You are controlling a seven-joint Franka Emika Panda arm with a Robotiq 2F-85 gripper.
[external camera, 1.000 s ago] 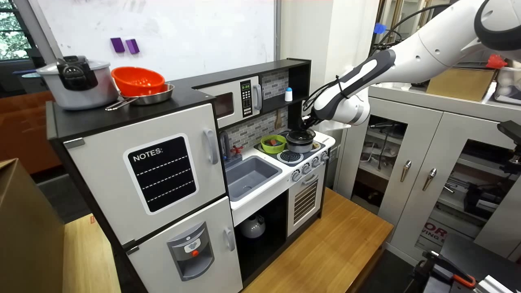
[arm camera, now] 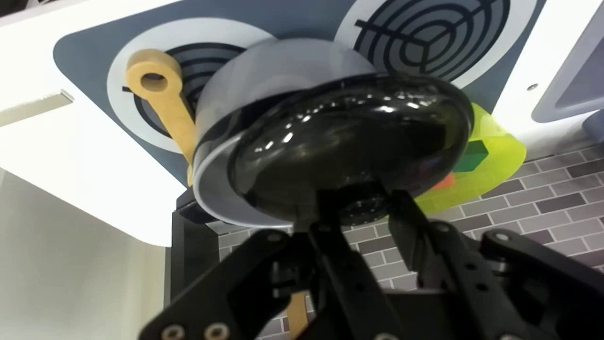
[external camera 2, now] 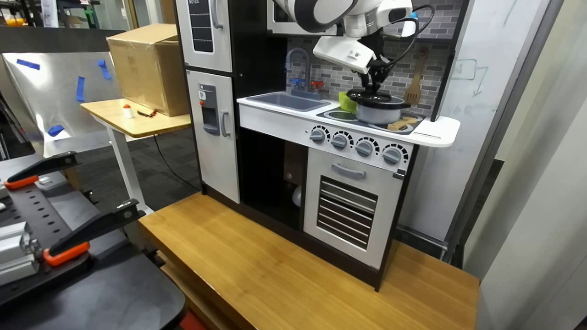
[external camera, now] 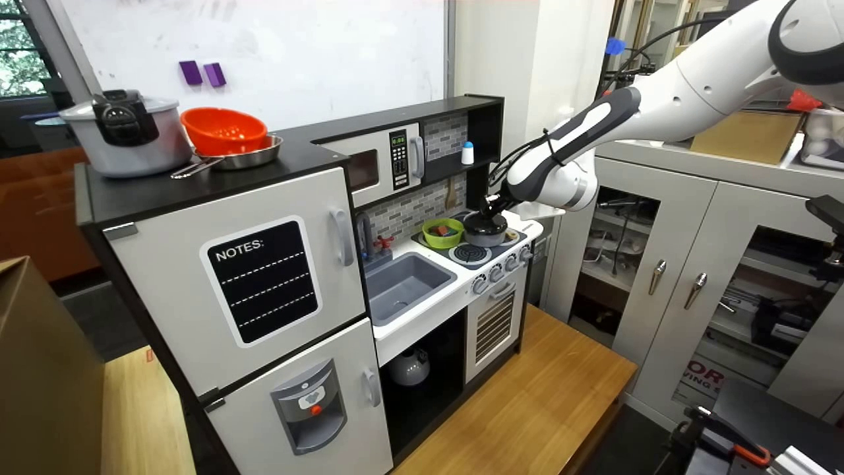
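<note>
My gripper is shut on the knob of a dark, glossy lid (arm camera: 351, 136). In the wrist view the lid sits off-centre over the grey pot (arm camera: 283, 65), tilted and shifted toward the green bowl (arm camera: 504, 153). Part of the pot's pale inner wall shows beside it. Whether the lid's edge still touches the rim is hard to tell. The pot stands on the stove top, and exterior view 2 shows the lid (external camera 2: 367, 99) overhanging the pot's left side.
A wooden utensil (arm camera: 167, 107) lies beside the pot on a burner. The green bowl holds colourful pieces and stands near the tiled backsplash (arm camera: 543, 209). One front burner (external camera: 470, 253) is bare, and the sink (external camera: 407, 285) is empty. A shelf (external camera: 451, 165) overhangs the back.
A second ago the lid lay over the pot; now it has moved left, toward the green bowl, with my gripper. The pot and bowl have stayed in place.
</note>
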